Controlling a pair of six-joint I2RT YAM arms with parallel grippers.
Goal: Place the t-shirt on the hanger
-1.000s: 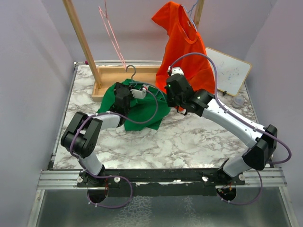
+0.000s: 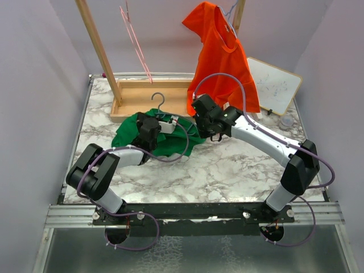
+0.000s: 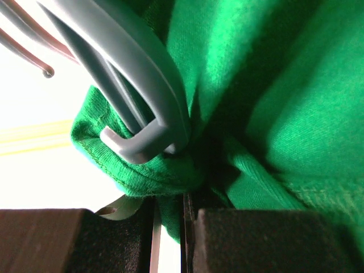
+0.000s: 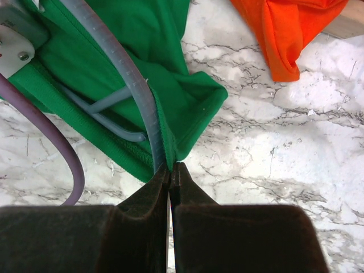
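The green t-shirt [image 2: 170, 145] lies on the marble table before the wooden rack, with a grey-blue plastic hanger [image 2: 161, 100] in it, hook upward. My left gripper is shut on the shirt's fabric beside the hanger; in the left wrist view grey hanger arms [image 3: 131, 74] cross a folded green edge. My right gripper is shut at the far end of the hanger arm and shirt edge; whether it pinches either is hard to tell.
An orange shirt [image 2: 219, 57] hangs at the back right of the wooden rack [image 2: 131, 91]. Pink empty hangers [image 2: 136, 42] hang at left. A whiteboard [image 2: 273, 85] stands behind the right arm. The front edge of the table is clear.
Both arms have moved down and toward the front of the table, and the green shirt and hanger have shifted with them.
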